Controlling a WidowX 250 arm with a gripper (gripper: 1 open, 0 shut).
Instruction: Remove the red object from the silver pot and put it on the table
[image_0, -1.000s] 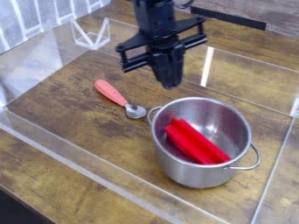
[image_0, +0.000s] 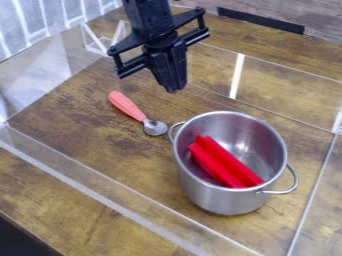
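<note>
Inside the silver pot (image_0: 193, 188) at the lower right lies a red object (image_0: 225, 163), long and slanting from upper left to lower right. The pot's walls hide part of it. High in the view, up and to the left of the pot, hangs my black gripper (image_0: 173, 86). Its fingers look shut, with nothing seen between them. A clear stretch separates it from the red object.
A spoon with a red-orange handle (image_0: 127, 105) rests on the wooden table (image_0: 80, 150), just left of the pot. Clear walls border the table at the left and front. Bare wood lies left of the spoon and right of the gripper.
My gripper has moved left and slightly up, away from the pot. The pot, the red object and the spoon have stayed in place.
</note>
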